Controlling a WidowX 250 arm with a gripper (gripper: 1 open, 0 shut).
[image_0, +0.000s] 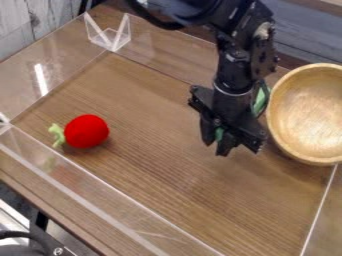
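Observation:
My black gripper (221, 130) hangs over the wooden table at centre right, just left of a wooden bowl (310, 112). Small bits of green show at its fingertips and behind its right side, partly hidden by it; I cannot see clearly what the fingers are closed on. A red round object with a green top, like a tomato or strawberry (86, 131), lies on the table at left.
The table (160, 200) is bare in front and in the middle. Clear plastic edging runs along the left and front left. A white wall is at the upper left, a grey surface at the upper right.

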